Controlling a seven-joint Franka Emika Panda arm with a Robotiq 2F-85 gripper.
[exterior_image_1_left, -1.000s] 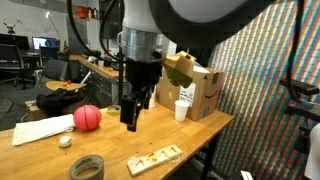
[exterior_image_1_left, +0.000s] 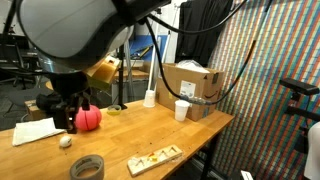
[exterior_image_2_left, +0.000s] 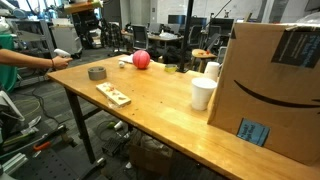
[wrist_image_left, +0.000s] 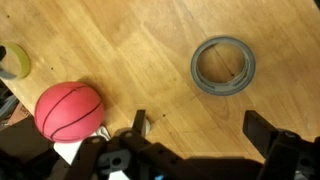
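Observation:
My gripper is open and empty above the table, its dark fingers wide apart at the bottom of the wrist view. A grey tape roll (wrist_image_left: 223, 66) lies flat on the wood, ahead of the right finger and not touching it. On the left rests a red ball (wrist_image_left: 69, 111) with dark seams. In exterior view 1 the gripper (exterior_image_1_left: 66, 114) hangs at the left, between the ball (exterior_image_1_left: 88, 118) and the tape roll (exterior_image_1_left: 87, 168). A pale block with holes (exterior_image_1_left: 154, 160) lies near the front edge.
A white cup (exterior_image_2_left: 203, 93) stands beside a large cardboard box (exterior_image_2_left: 270, 85). A white cloth (exterior_image_1_left: 34, 131) and a small white object (exterior_image_1_left: 65, 141) lie on the left. A yellow-rimmed item (wrist_image_left: 14, 62) sits past the ball. Mid-table is bare.
In exterior view 1 the arm and open gripper have moved left, from over the middle of the table to near the ball and tape roll. The table objects have stayed put.

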